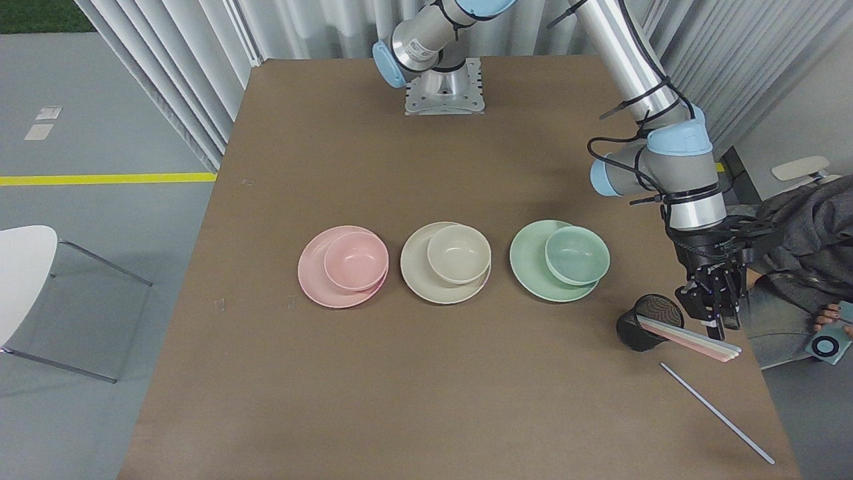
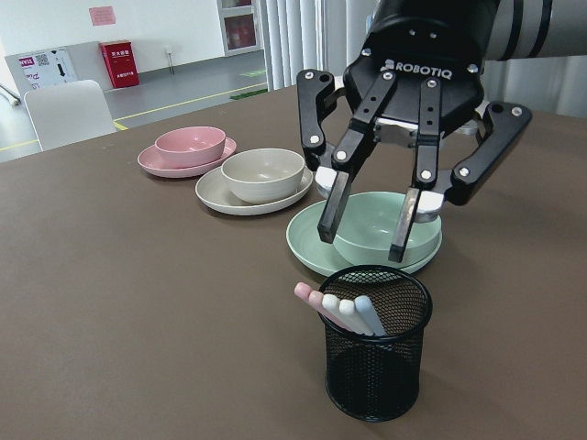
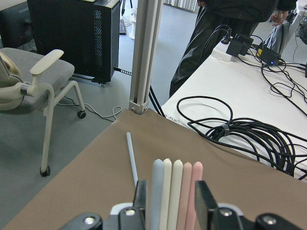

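Note:
My gripper [image 2: 362, 240] stands open above the black mesh holder [image 2: 371, 385], nothing seen held. In the holder lie pink, cream and pale blue chopsticks [image 3: 175, 187], tilted out over its rim. A single pale blue chopstick [image 1: 717, 413] lies on the table in front of it. To the left stand a green bowl on a plate [image 1: 577, 255], a cream bowl on a plate [image 1: 458, 253] and a pink bowl on a plate [image 1: 356, 259].
The table [image 1: 400, 384] is clear in front and behind the dishes. A person [image 1: 808, 256] is at the right edge. A white surface with coiled cables [image 3: 254, 139] borders the table in the wrist view.

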